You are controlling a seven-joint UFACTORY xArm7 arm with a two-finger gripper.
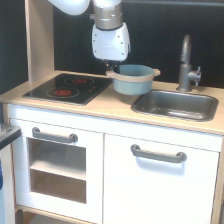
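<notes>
A grey-blue pot [131, 84] with a handle on each side is near the left edge of the sink [150, 113], over the counter. My gripper [111, 70] reaches down from above at the pot's left side, shut on the handle there. The fingertips are small and dark in this view, so the exact grip is hard to make out. Whether the pot's base touches the counter, I cannot tell.
A black stove [80, 85] with reddish burner rings lies to the left. Behind the sink rises a grey faucet [186, 62]. Bare wooden counter [110, 106] runs along the front, above the white cabinet [160, 185].
</notes>
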